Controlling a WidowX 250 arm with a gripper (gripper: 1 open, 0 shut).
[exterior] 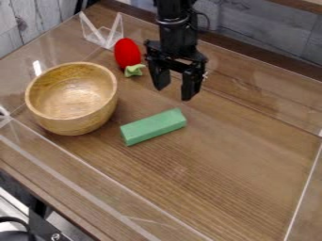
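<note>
My black gripper (176, 74) hangs over the upper middle of the wooden table, its two fingers apart and pointing down, with nothing seen between them. A green block (153, 126) lies below it toward the front. A red object (127, 53) and a small light-green item (134, 70) lie to the gripper's left.
A wide tan bowl (71, 99) fills the left side. A clear, V-shaped plastic object (101, 29) is at the upper left. The right and front of the table (239, 169) are clear.
</note>
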